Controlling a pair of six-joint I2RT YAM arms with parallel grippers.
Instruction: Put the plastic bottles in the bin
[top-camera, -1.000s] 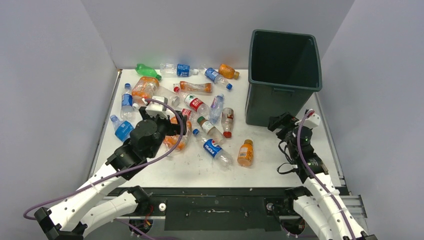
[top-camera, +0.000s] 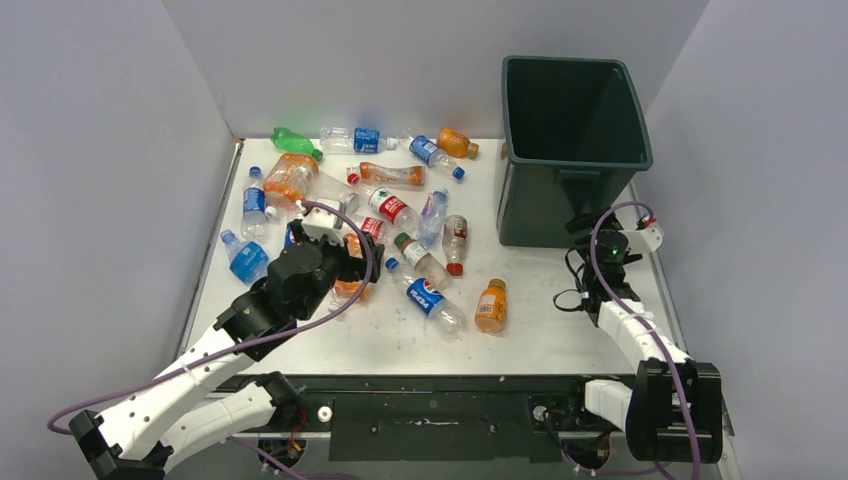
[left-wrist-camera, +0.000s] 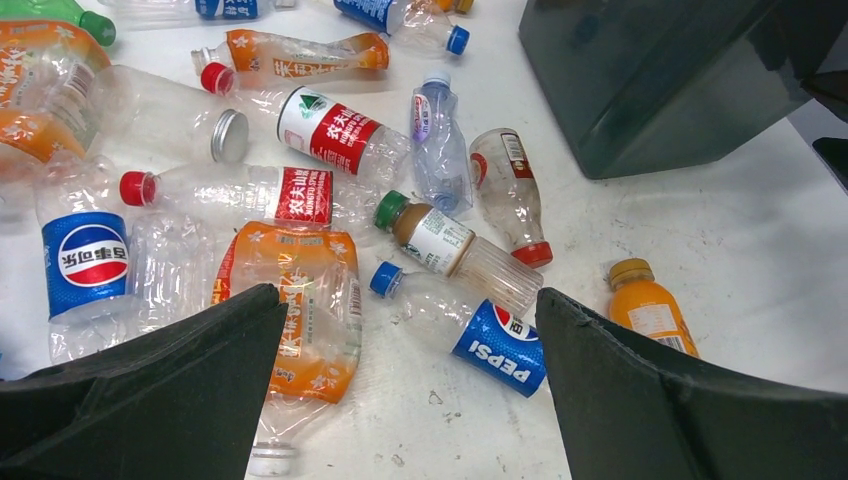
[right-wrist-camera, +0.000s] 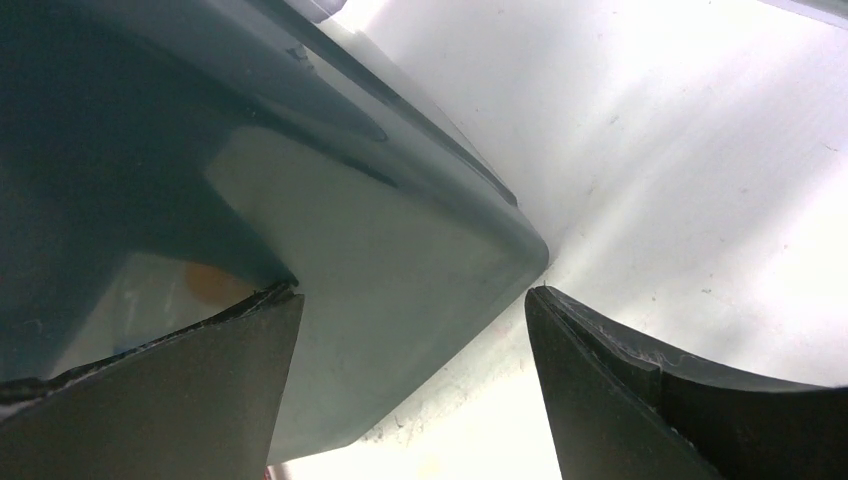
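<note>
Plastic bottles lie scattered over the white table's left and middle: a Pepsi bottle (top-camera: 425, 298), an orange bottle (top-camera: 491, 305), a brown bottle with green cap (left-wrist-camera: 440, 240), a red-capped bottle (top-camera: 455, 242), a green bottle (top-camera: 292, 141) and several others. The dark green bin (top-camera: 550, 205) stands at the back right; its inside looks dark. My left gripper is open above the bottles, nothing between its fingers. My right gripper is open at the bin's lower front corner, whose green wall fills much of the right wrist view.
The white table (top-camera: 560, 345) has free room at the front right, between the orange bottle and the right arm. Grey walls enclose the sides and back. Purple cables run along both arms.
The right arm has moved backward and rightward against the bin, which has shifted slightly to the right. The left arm is raised very slightly or nearly still; the bottles are unchanged.
</note>
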